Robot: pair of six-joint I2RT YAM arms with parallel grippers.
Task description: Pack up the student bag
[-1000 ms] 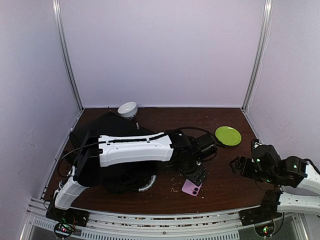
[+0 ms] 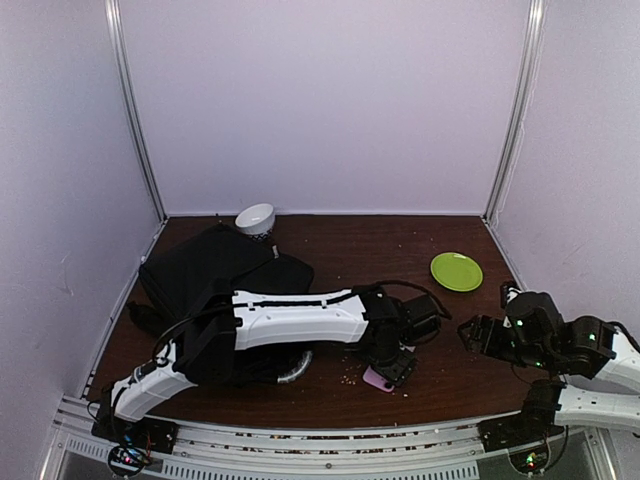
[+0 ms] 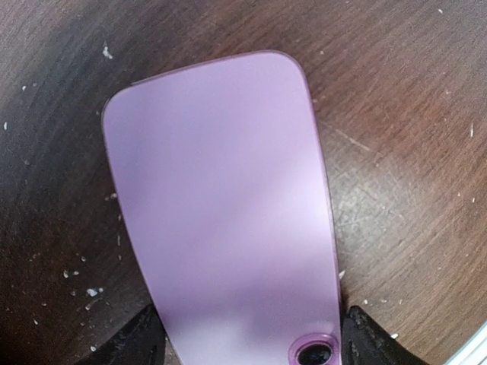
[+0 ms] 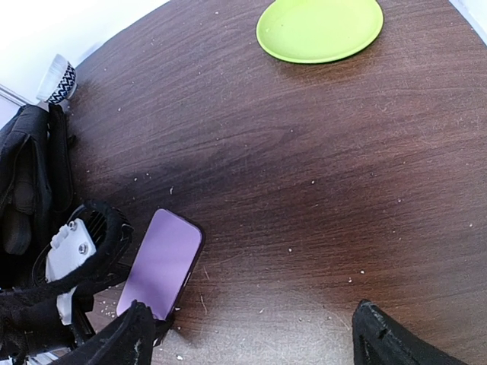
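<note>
A lilac phone-shaped slab (image 3: 228, 190) with rounded corners lies flat on the dark table; in the top view the left gripper covers most of it. My left gripper is low over the slab, open, with one fingertip beside each long edge. At the left of the table lies the black bag (image 2: 215, 262), its front part hidden under the left arm. Off to the right my right gripper is open above bare wood, nothing between its fingers.
Toward the back right sits a green plate (image 2: 456, 271). A white bowl (image 2: 256, 219) stands behind the bag. Small crumbs are scattered near the slab. Bare wood stretches between the slab and the plate.
My left arm has come down and slightly toward the table's front edge, so its gripper now covers more of the lilac slab. The right arm, bag, plate and bowl look unmoved.
</note>
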